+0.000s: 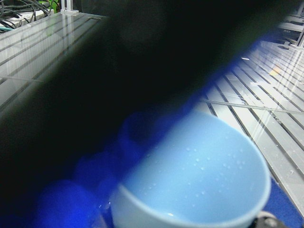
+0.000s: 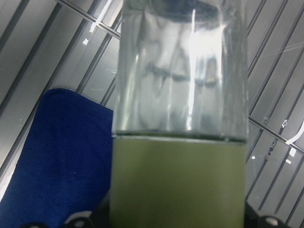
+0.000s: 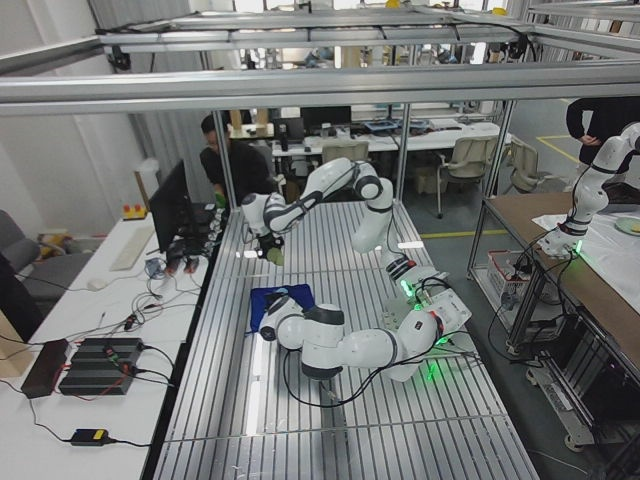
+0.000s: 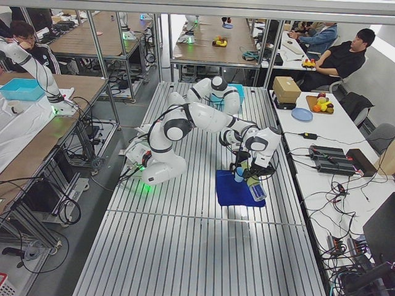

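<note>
A light blue cup (image 4: 239, 174) is held low over the dark blue cloth (image 4: 234, 194); in the left wrist view its wet inside (image 1: 199, 166) fills the lower middle, partly behind a blurred dark shape. My left gripper (image 4: 237, 166) appears shut on it, though its fingers are mostly hidden. My right gripper (image 4: 253, 174) is shut on a clear bottle with an olive-green band (image 2: 176, 180), seen large in the right wrist view and tilted near the cup in the camera right view. Whether liquid is flowing cannot be told.
A blue bin (image 4: 234, 94) stands at one end of the slatted metal table (image 4: 185, 259). Side desks hold electronics (image 3: 100, 365), cables, a fruit tray (image 4: 318, 105) and a blue plate (image 4: 302, 114). The slatted surface around the cloth is largely clear.
</note>
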